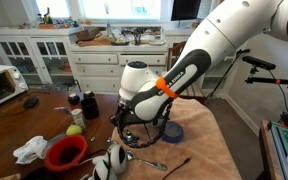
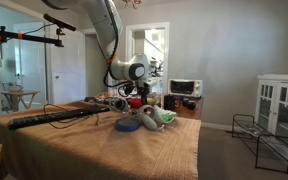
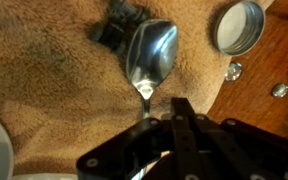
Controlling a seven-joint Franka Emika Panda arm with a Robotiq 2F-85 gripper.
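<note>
In the wrist view a shiny metal spoon [image 3: 151, 55] lies on the tan cloth [image 3: 44, 70], its bowl toward the top and its handle running down beside my gripper. The black fingers are shut, and nothing shows between them. Exterior view 1 has the gripper [image 1: 122, 122] low over the far left part of the cloth, near some metal items; its tips are hard to make out there. Part of the spoon's handle is hidden by the gripper body in the wrist view.
A round metal container [image 3: 240, 27] stands at the cloth's edge. Exterior view 1 shows a red bowl [image 1: 66, 153], a white cloth [image 1: 30, 149], dark jars [image 1: 89, 106] and a roll of blue tape [image 1: 172, 132] around the arm. The cloth's right side is mostly clear.
</note>
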